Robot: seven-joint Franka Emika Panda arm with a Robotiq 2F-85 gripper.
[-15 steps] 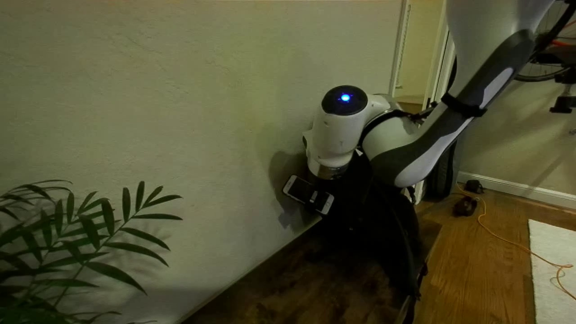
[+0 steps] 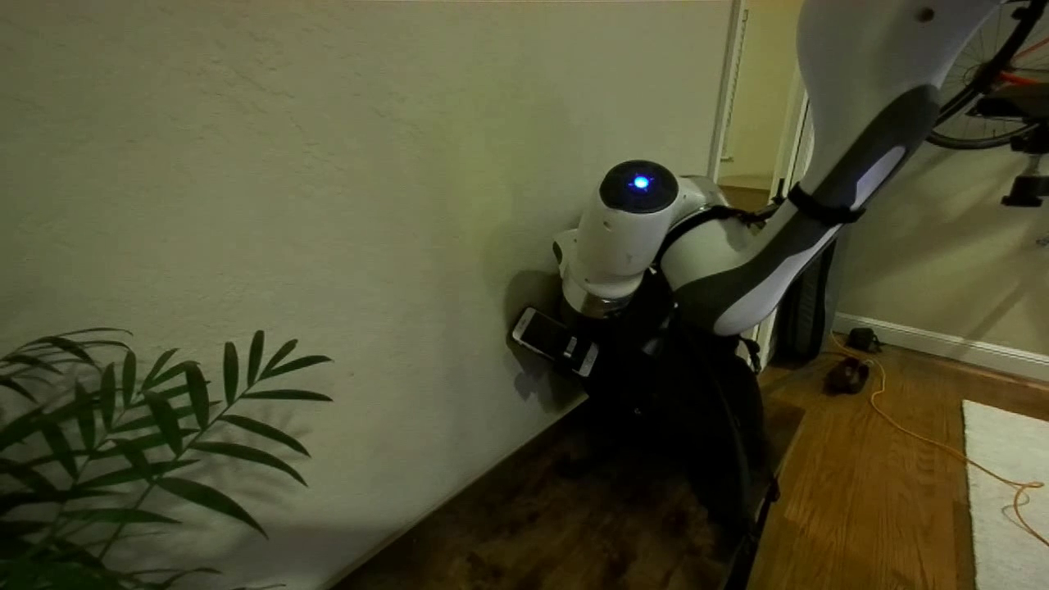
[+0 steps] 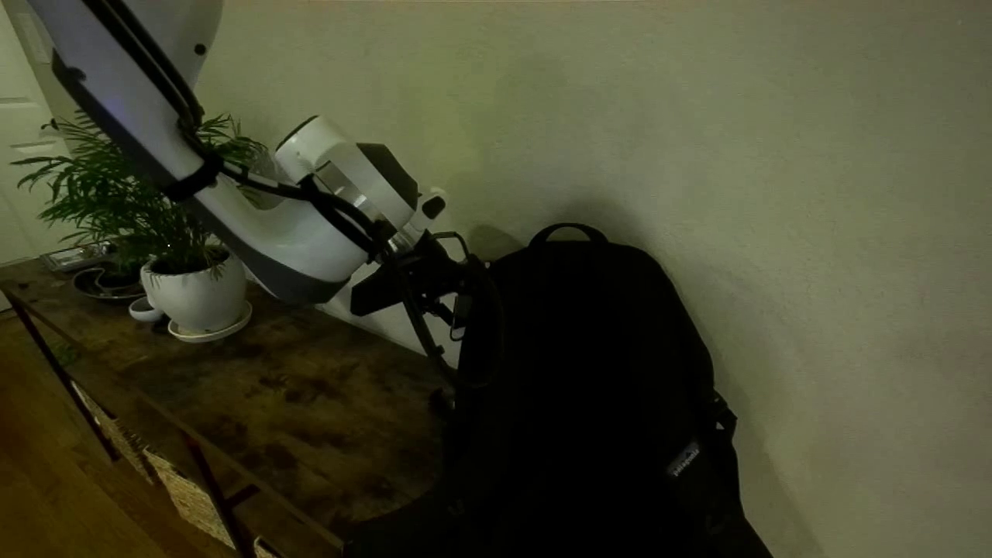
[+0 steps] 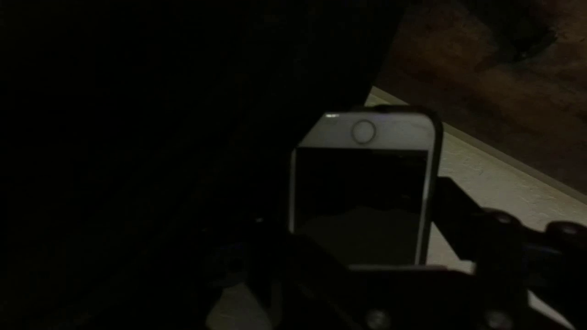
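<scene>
A white-fronted phone with a dark screen hangs tilted in the air close to the wall. My gripper is shut on it, a dark finger crossing the phone's front. In the wrist view the phone shows its round home button, and a finger stands at its right edge; its upper left corner is covered by black fabric. A black backpack stands upright on the wooden table, near the wall. The gripper is at the backpack's side, its fingertips largely hidden in dark shadow.
The wall is very close to the gripper and phone. A potted plant stands farther along the table, with small dishes near it. Bare tabletop lies between plant and backpack. An orange cable runs over the floor.
The phone has shifted slightly up and left in exterior view 1, still in my gripper. My forearm has moved slightly left, and the backpack's lower right edge looks a little different.
</scene>
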